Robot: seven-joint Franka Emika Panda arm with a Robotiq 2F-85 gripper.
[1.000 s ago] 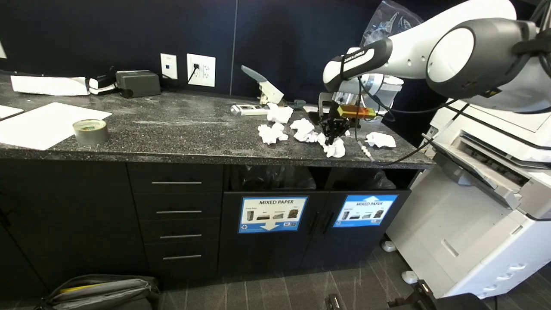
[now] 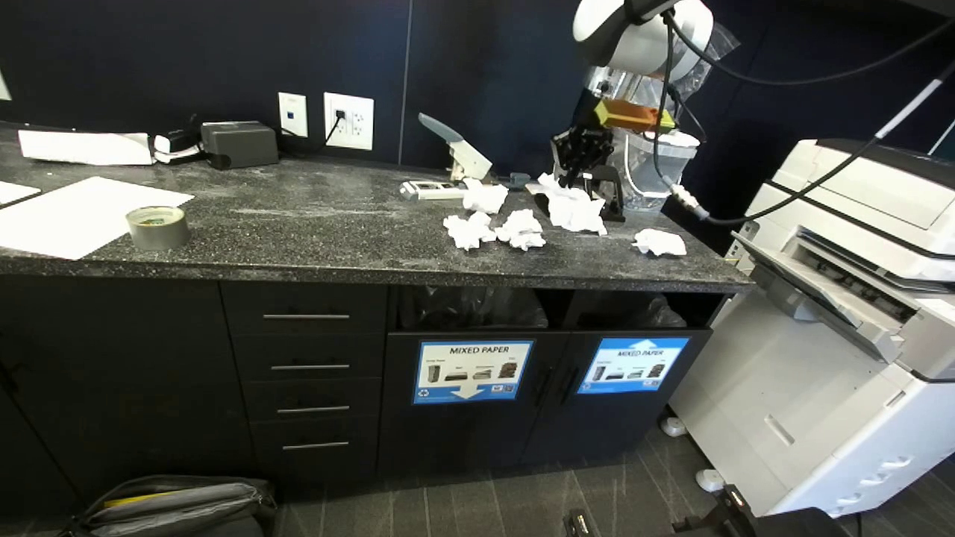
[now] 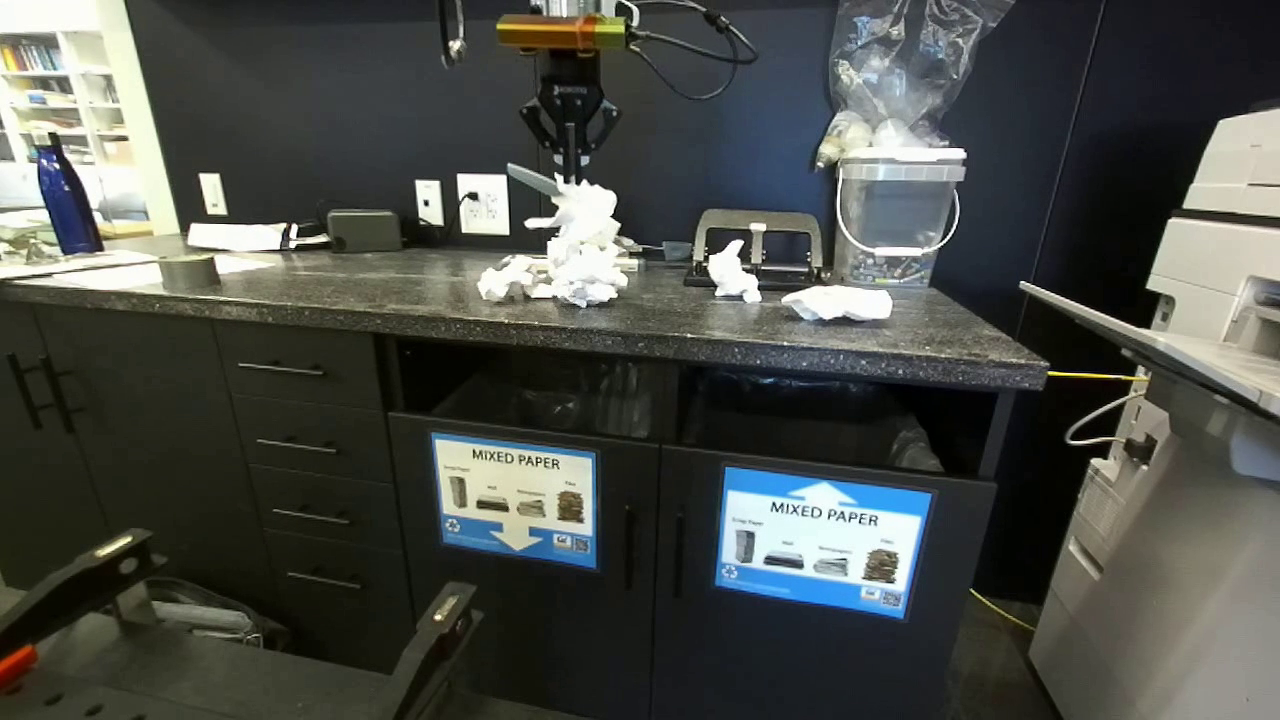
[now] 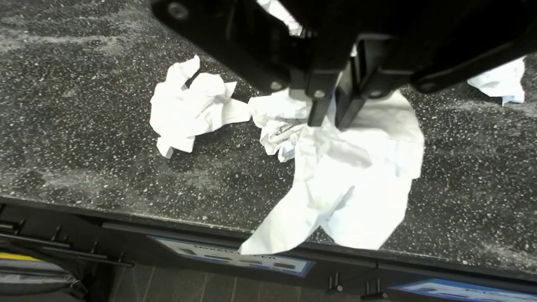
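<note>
My gripper is shut on a crumpled white paper (image 4: 370, 186), whose loose folds hang below the fingertips. In exterior view 2 the held paper (image 3: 584, 206) is raised over other crumpled sheets and overlaps them in the picture. Exterior view 1 has the gripper (image 2: 568, 179) above the counter's right part. Two crumpled papers, a left one (image 2: 469, 232) and a right one (image 2: 521, 230), lie side by side on the counter. Another paper (image 2: 484, 196) sits behind them, and a flatter piece (image 2: 659, 242) lies to the right.
Below the counter (image 2: 313, 233) are two open bin slots, left (image 3: 546, 396) and right (image 3: 804, 414), over mixed paper signs. At the back stand a hole punch (image 3: 758, 224), a clear bucket (image 3: 897, 204) and a stapler (image 2: 465, 159). The counter's left-middle stretch is clear.
My gripper has risen from the counter and moved back, carrying the paper with it. The right paper of the front pair has shifted slightly; the arm has swung upward.
</note>
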